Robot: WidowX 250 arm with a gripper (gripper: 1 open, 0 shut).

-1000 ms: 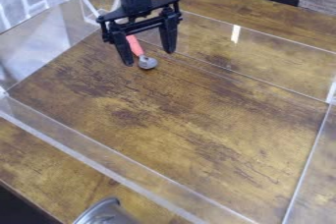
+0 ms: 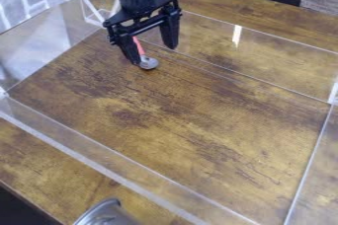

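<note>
My black gripper (image 2: 146, 37) hangs at the top centre of the view, its two fingers spread apart and open. Below and partly behind it, a small red object with a round silver end (image 2: 148, 63) lies on the wooden table (image 2: 185, 140). The gripper partly covers the red part, and I cannot tell whether it touches it.
A clear-walled enclosure surrounds the work area, with its wall (image 2: 313, 155) at the right. A metal cylinder (image 2: 106, 214) stands outside it at the bottom edge. Most of the enclosed floor is clear.
The gripper has turned and shifted slightly, now covering more of the red object. The object appears to lie in the same place.
</note>
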